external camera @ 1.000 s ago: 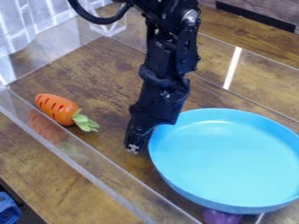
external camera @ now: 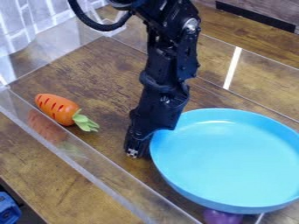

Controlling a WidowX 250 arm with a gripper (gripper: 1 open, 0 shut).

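The black robot gripper (external camera: 138, 149) reaches down in the middle of the view, its tips low at the left rim of a large blue plate (external camera: 228, 157). It looks shut; whether anything thin is between its fingers is hidden. An orange toy carrot (external camera: 59, 108) with a pale green top lies on the wooden surface to the left, apart from the gripper.
A purple object (external camera: 222, 216) shows partly beneath the plate's front edge. Clear plastic walls run along the left and front of the wooden floor (external camera: 70, 74). A blue item (external camera: 6, 208) sits at the lower left corner. The upper left floor is free.
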